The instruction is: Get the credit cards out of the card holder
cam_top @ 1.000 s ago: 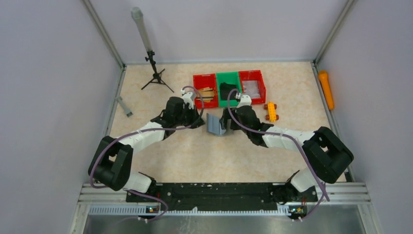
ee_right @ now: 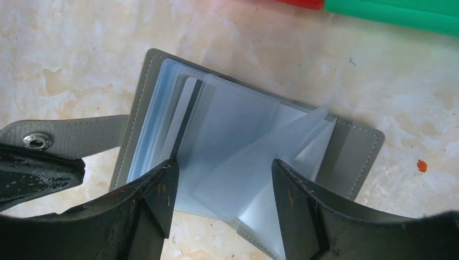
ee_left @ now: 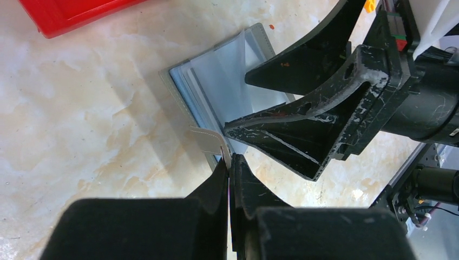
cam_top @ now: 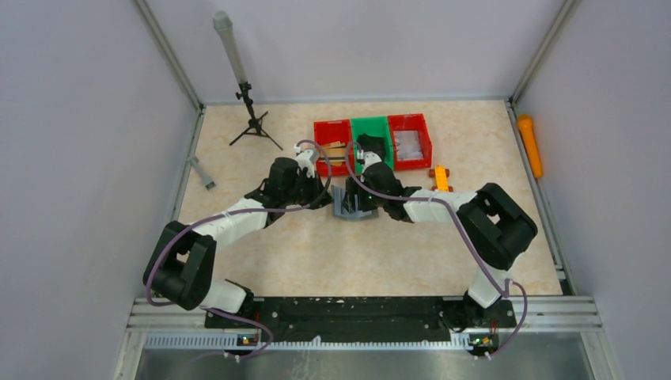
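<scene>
The grey card holder (ee_right: pixel 145 86) lies spread open on the table, its clear plastic sleeves (ee_right: pixel 233 116) facing up and one leaf bent upward. A pale card-like edge (ee_right: pixel 181 116) shows near the left side of the sleeves. From the holder's left side runs a strap with a snap (ee_left: pixel 215 142); my left gripper is shut on that strap's end. Over the sleeves hangs my right gripper, fingers apart, one finger to either side of the bent leaf. Whether its fingertips touch the plastic cannot be told.
Behind the holder stand a red bin (cam_top: pixel 332 128) with brown items, a green bin (cam_top: pixel 369 124) with a black item and a red bin (cam_top: pixel 407 121) with clear items. A yellow toy car (cam_top: pixel 441 178) sits to the right. The table's front is clear.
My right gripper has moved left over the card holder, covering more of it. The holder has shifted slightly to the left. My left arm has stayed put.
</scene>
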